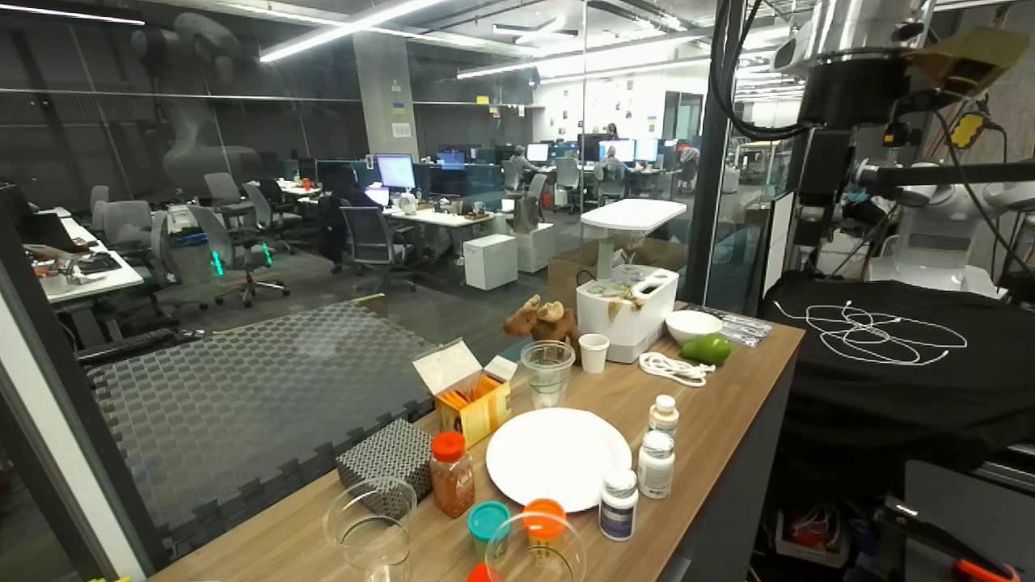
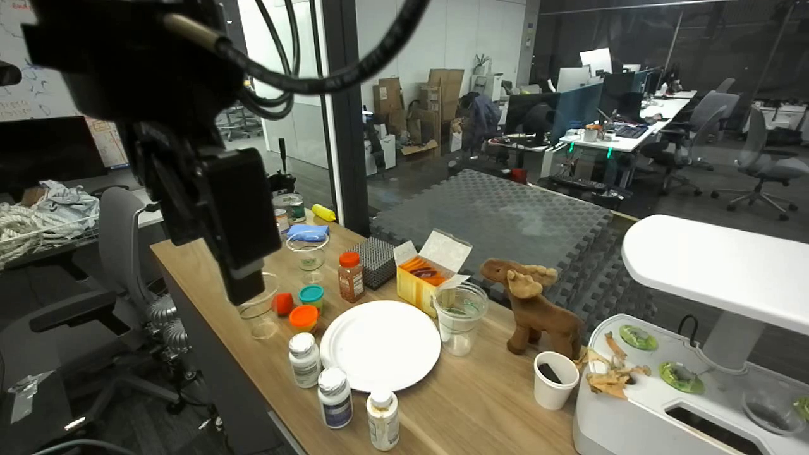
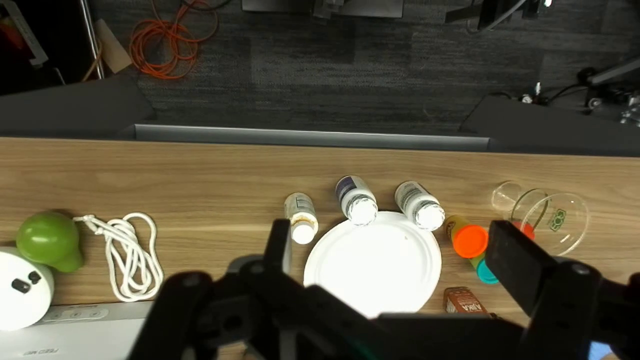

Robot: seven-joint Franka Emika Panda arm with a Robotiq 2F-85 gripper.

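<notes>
My gripper is open, its two black fingers wide apart with nothing held between them. It hangs well above the counter in exterior view 2. From the wrist, the white plate [image 3: 378,264] shows below the gap, partly covered by the gripper body. Three white bottles stand near the plate: a slim bottle [image 3: 301,216], a purple-labelled bottle [image 3: 356,199] and a third bottle [image 3: 419,205]. An orange-lidded jar [image 2: 304,318] and a teal-lidded jar [image 2: 311,296] stand beside the plate. A red-capped spice jar [image 1: 452,475] is close by.
Clear cups [image 2: 460,318], an open tea box [image 1: 473,402], a black mesh block [image 1: 388,464] and a toy moose [image 2: 540,311] crowd the far side. A white planter [image 1: 627,315], white cord [image 1: 676,369] and green pear-shaped item [image 3: 51,241] occupy one end. Bare wood lies along the front edge.
</notes>
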